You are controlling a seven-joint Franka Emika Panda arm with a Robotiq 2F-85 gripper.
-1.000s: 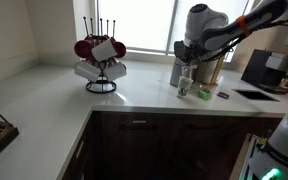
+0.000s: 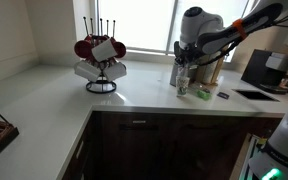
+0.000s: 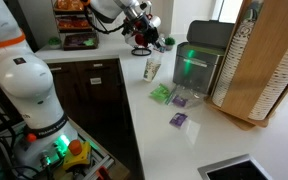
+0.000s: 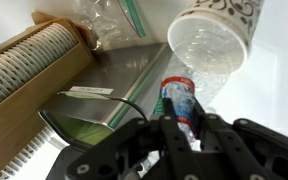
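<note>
My gripper (image 2: 184,55) hangs above the counter, just over a clear container (image 2: 182,85). In exterior view 2 the same clear container (image 3: 152,68) stands near the counter's edge, with the gripper (image 3: 151,38) above it. The wrist view shows a small item with red, white and blue print (image 4: 180,98) close to the dark fingers. Whether they grip it cannot be made out. Beyond it appear the clear container (image 4: 206,55) and a white cup with a dark pattern (image 4: 229,12).
A grey metal box (image 3: 197,68) and a wooden holder (image 3: 249,70) stand behind. On the counter lie a green packet (image 3: 162,93) and a purple one (image 3: 179,119). A mug rack (image 2: 101,70) occupies the back. Counter (image 2: 44,120) to the left is clear.
</note>
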